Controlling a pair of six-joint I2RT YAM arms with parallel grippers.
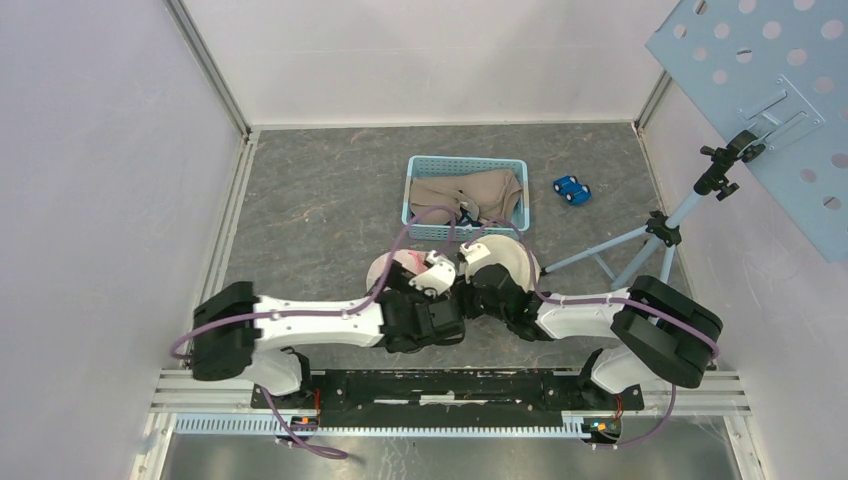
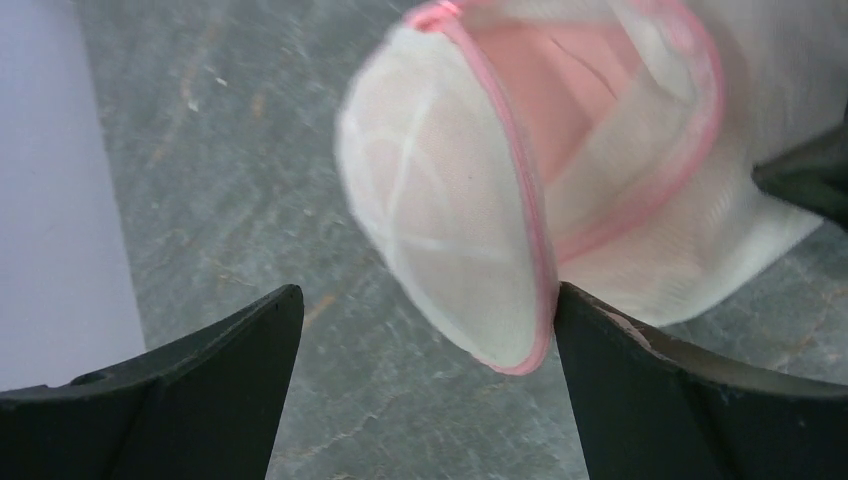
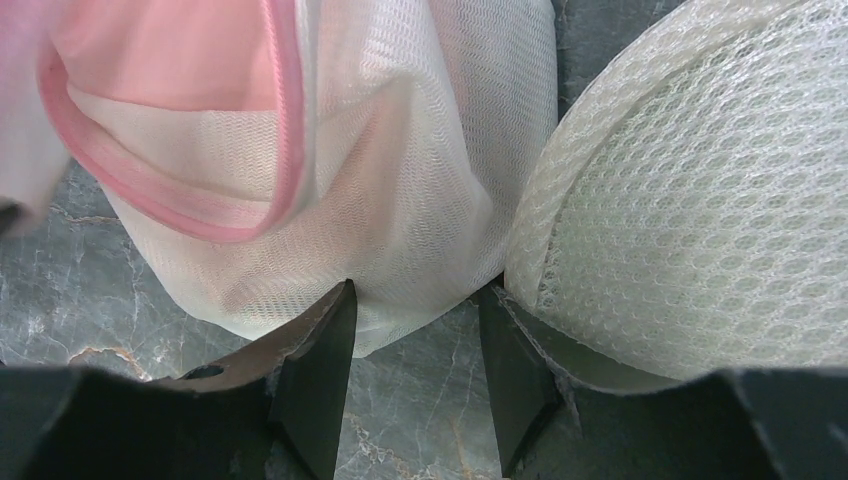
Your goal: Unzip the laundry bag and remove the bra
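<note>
A white mesh laundry bag with pink piping (image 2: 440, 170) lies open, a pink fabric (image 3: 170, 55) showing inside. In the left wrist view my left gripper is open, one finger against the bag's hanging pink-edged flap. My right gripper is part open at the bag's lower edge, its left finger touching the mesh. A second, round cream mesh bag (image 3: 700, 200) sits just right of it. In the top view both grippers are largely hidden by their arms.
A blue basket (image 1: 465, 163) with brown cloth stands behind the bags. A blue toy car (image 1: 570, 190) is at the back right, beside a tripod (image 1: 625, 235). The back left floor is clear.
</note>
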